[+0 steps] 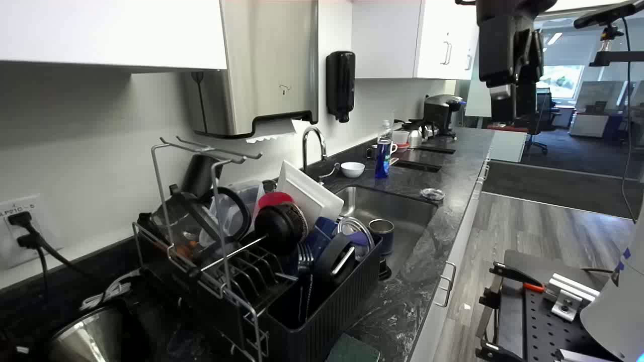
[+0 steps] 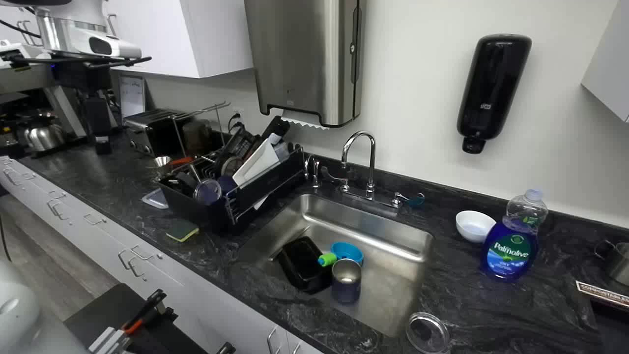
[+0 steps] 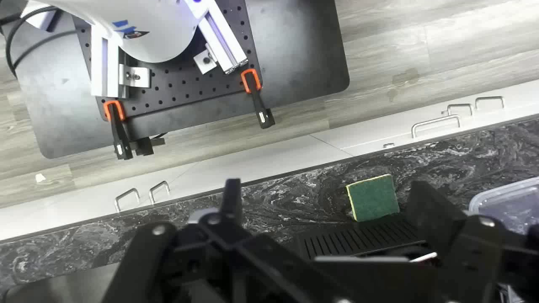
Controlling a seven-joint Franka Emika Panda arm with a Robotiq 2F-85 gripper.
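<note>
High above the counter, my gripper stands open, its dark fingers spread wide in the wrist view with nothing held. Exterior view 1 has the gripper at the upper right, pointing down; exterior view 2 has it at the left. Far beneath it, a green and yellow sponge lies on the dark counter beside the dish rack. A mug, a black tray and a blue round item sit in the sink.
Dishes crowd the rack, with wire arms rising above it. The faucet stands behind the sink. A white bowl, a blue soap bottle and a clear lid are on the right counter. Bare counter runs along the front edge.
</note>
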